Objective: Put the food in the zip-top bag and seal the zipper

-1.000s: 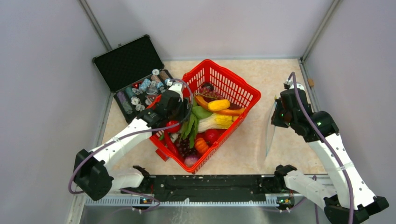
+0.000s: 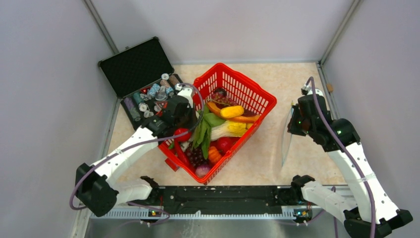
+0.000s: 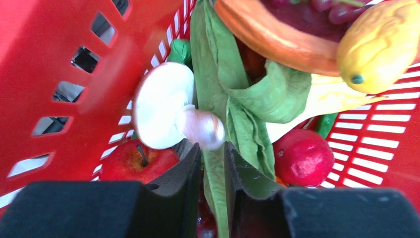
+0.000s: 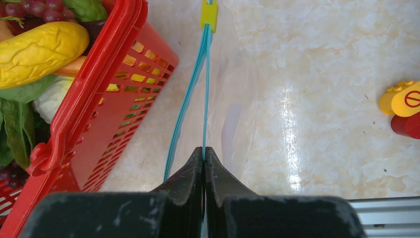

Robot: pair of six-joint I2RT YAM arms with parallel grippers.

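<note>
My left gripper is low inside the red basket, slightly open, nothing visibly between its fingers, just short of a white mushroom (image 3: 163, 101). Around it lie a red apple (image 3: 129, 163), long green leaves (image 3: 208, 59), a pomegranate (image 3: 302, 157) and a yellow vegetable (image 3: 371, 44). My right gripper is shut on the clear zip top bag (image 4: 233, 84) by its blue zipper edge, with the yellow slider (image 4: 209, 17) at the far end. The bag hangs beside the basket.
The red basket (image 2: 265, 99) fills the middle of the table. An open black case (image 2: 133, 64) with stacks of poker chips sits back left. Yellow and red toy-like objects (image 4: 406, 99) lie to the right of the bag. Bare table (image 2: 257, 168) shows at front right.
My left arm has shifted slightly within the basket area, its wrist and elbow a little displaced. The right arm and bag look unchanged.
</note>
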